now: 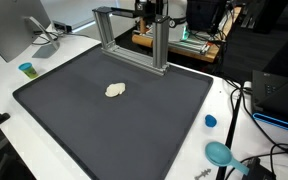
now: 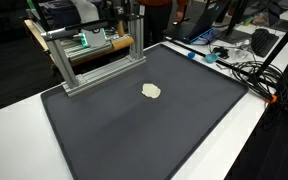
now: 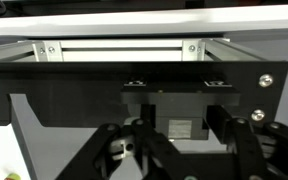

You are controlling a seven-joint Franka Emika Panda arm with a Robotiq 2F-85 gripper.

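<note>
In the wrist view my gripper stands at a slot in a black crossbar (image 3: 79, 92). Its dark fingers (image 3: 134, 108) are apart, on either side of a dark block with a grey plate (image 3: 180, 129) beneath; whether they touch it is hard to tell. An orange-brown cylinder (image 1: 142, 40) hangs at the metal rack (image 1: 161, 42) in exterior view 1, partly hidden. The gripper itself is mostly cut off at the top there. A pale, irregular flat piece (image 1: 115, 90) lies on the dark mat (image 1: 94, 125).
A blue-topped cup (image 1: 28, 70) stands beyond the mat's left edge. To the right are a blue object (image 1: 210, 121) and a teal ladle-like item (image 1: 224, 156). Cables lie at the far right in exterior view 2. Most of the mat is clear.
</note>
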